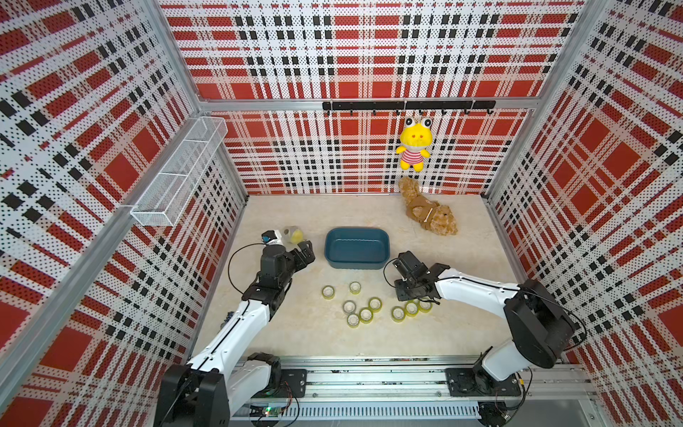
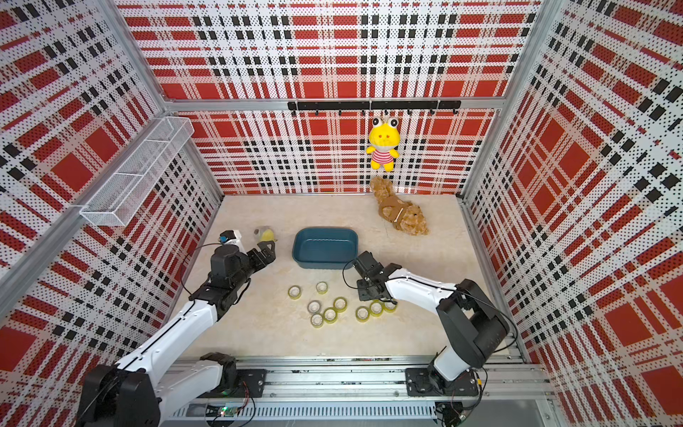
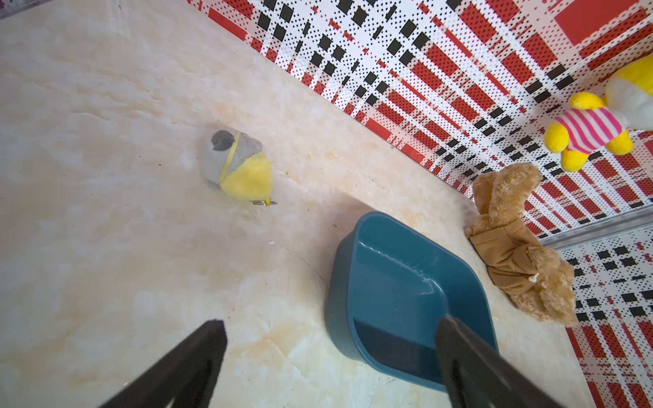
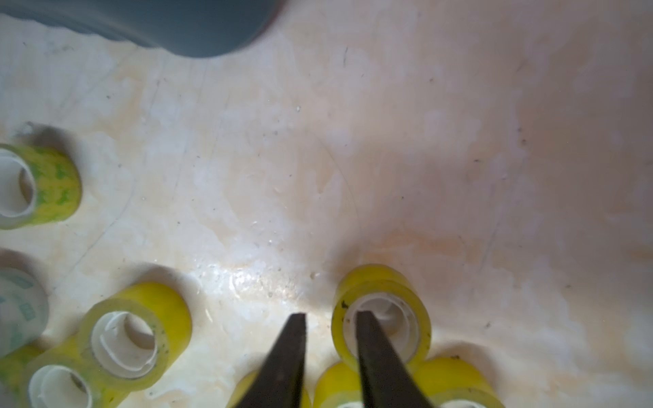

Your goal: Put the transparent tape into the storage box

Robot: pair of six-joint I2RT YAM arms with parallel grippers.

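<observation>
Several rolls of transparent tape [image 1: 328,286] [image 2: 321,282] lie on the table in front of the empty teal storage box [image 1: 356,247]. My right gripper hangs over the right-hand group of rolls, its blurred fingers part open by a tape roll [image 4: 372,277]; whether they surround its wall is unclear. My left gripper is open, left of the box in the top views, with nothing between its fingers.
A yellow-grey plush [image 3: 245,176] lies left of the box. A brown plush [image 1: 427,213] lies at the back right, below a hanging yellow toy [image 1: 414,146]. A wire basket [image 1: 178,170] is on the left wall. Table space behind the box is clear.
</observation>
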